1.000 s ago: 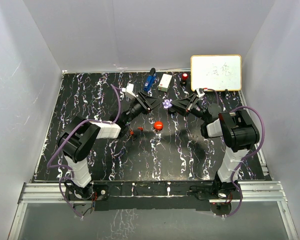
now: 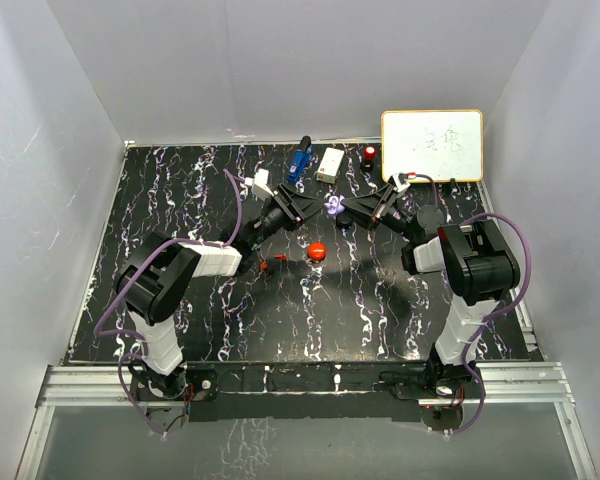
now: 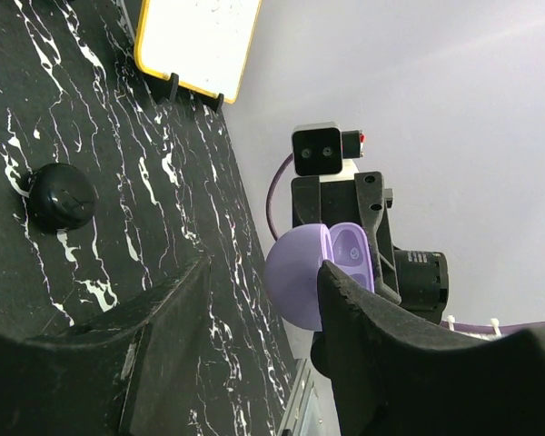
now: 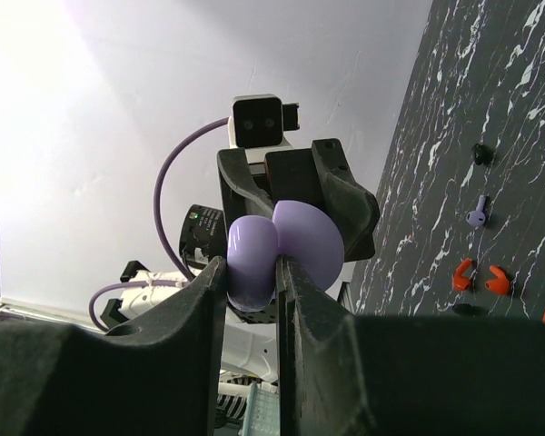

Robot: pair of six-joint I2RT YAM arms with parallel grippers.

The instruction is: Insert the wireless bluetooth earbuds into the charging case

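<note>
A lilac charging case (image 2: 335, 204), its lid up with empty earbud wells visible in the left wrist view, is held in the air by my right gripper (image 2: 349, 205), shut on it. My left gripper (image 2: 311, 208) is part open just beside the case; in the left wrist view its right finger (image 3: 391, 363) overlaps the case's lower edge, and I cannot tell whether they touch. On the table, in the right wrist view, lie a lilac earbud (image 4: 478, 213), two orange earbuds (image 4: 497, 282) and a black earbud (image 4: 482, 153).
A red round case (image 2: 317, 251) lies below the grippers and a black round case (image 3: 61, 196) under my right gripper. A blue object (image 2: 299, 162), white box (image 2: 329, 164), red-topped bottle (image 2: 368, 157) and whiteboard (image 2: 431, 145) stand at the back. The front of the table is mostly clear.
Very little differs in the top view over the last second; both arms and the lilac case stay nearly where they were.
</note>
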